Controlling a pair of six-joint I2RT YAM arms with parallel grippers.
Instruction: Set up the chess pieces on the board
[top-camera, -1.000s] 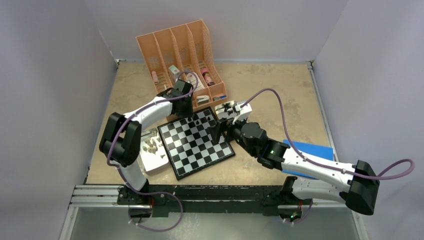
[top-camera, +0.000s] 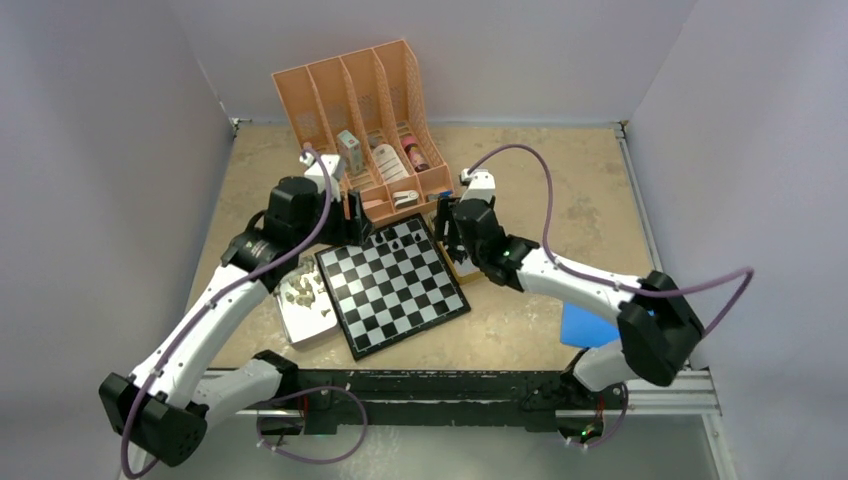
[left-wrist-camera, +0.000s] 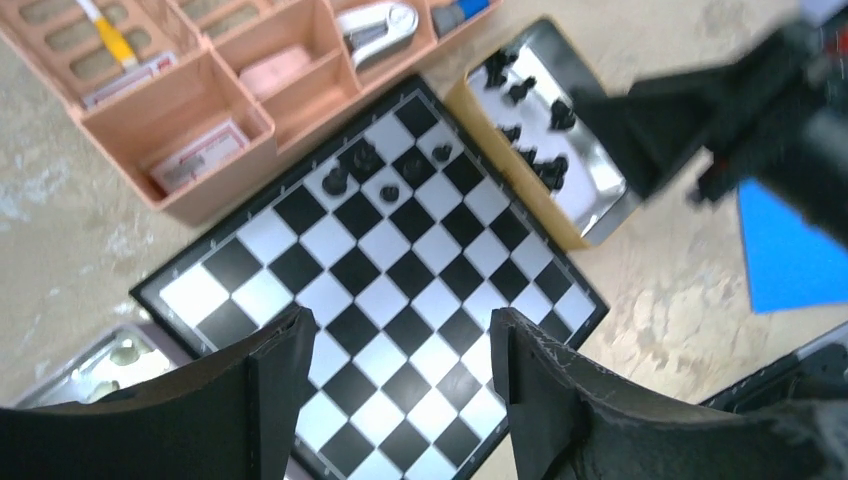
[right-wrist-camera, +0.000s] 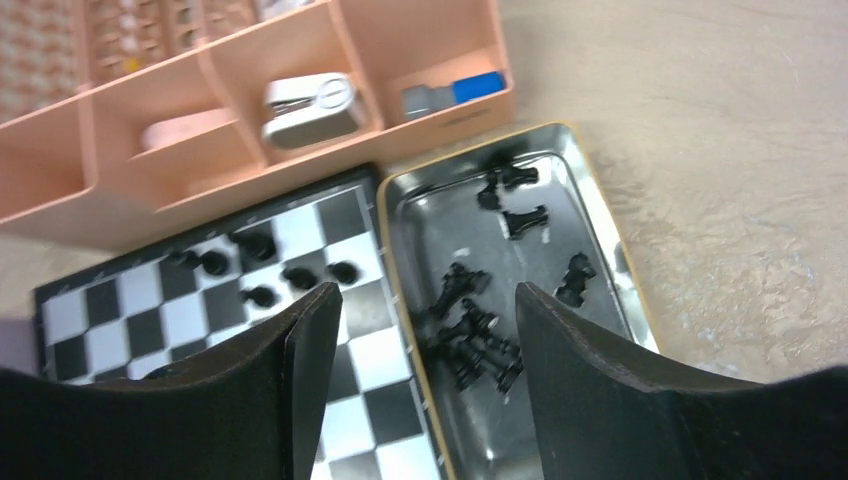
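Note:
The checkered board (top-camera: 390, 295) lies centred, with several black pieces (left-wrist-camera: 335, 181) standing at its top corner. A tray (right-wrist-camera: 610, 230) at its right holds more black pieces (right-wrist-camera: 525, 222), mostly lying; a white box (top-camera: 310, 325) at its left holds light pieces. My left gripper is raised above the board's top left, open and empty. My right gripper hovers over the black-piece tray, its fingers apart with nothing seen between them.
An orange organiser (top-camera: 365, 110) with assorted items stands behind the board. A blue mat (top-camera: 585, 325) lies at front right. The back right of the table is clear.
My left arm has risen and pulled back toward the left from the board's top corner. My right arm has moved back from over the board's right side to over the tray.

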